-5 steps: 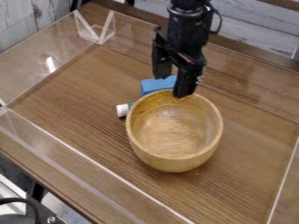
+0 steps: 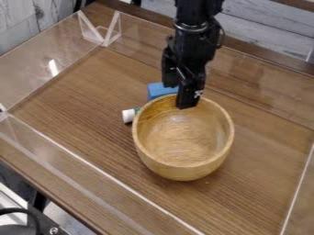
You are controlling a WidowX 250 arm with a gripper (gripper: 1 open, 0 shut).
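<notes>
A large tan wooden bowl (image 2: pixel 183 142) sits on the table, right of centre. Just behind it my black gripper (image 2: pixel 185 90) hangs open over the bowl's back rim. A blue object (image 2: pixel 160 89) lies behind the bowl on the left, partly hidden by the gripper and bowl. A small white cylinder (image 2: pixel 128 116) lies at the bowl's left side. Whether anything is between the fingertips is hard to make out.
The wooden tabletop (image 2: pixel 73 110) is otherwise clear to the left, front and right of the bowl. Its edges show at left and right, with a dark cable at the lower left outside it.
My gripper has moved a little to the left and turned slightly. The bowl, blue object and white cylinder look unmoved.
</notes>
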